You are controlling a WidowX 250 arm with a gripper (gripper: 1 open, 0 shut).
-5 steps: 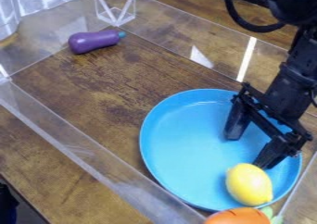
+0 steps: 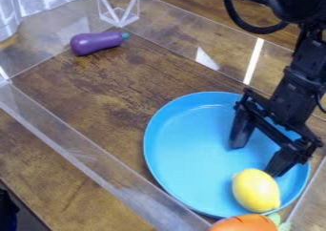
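A blue plate [image 2: 192, 154] lies on the wooden surface, with a yellow lemon-like toy [image 2: 254, 189] near its front right. My black gripper [image 2: 264, 143] reaches in from the right, low over the plate's right half and behind the yellow toy. It stands open, its fingers spread, with nothing seen held between them.
A purple eggplant toy [image 2: 97, 42] lies at the back left. An orange toy [image 2: 245, 223] sits at the front edge, partly cut off. Clear plastic walls border the surface. The middle left of the wood [image 2: 90, 101] is bare.
The arm and gripper have shifted very slightly to the left. The plate and toys look unmoved.
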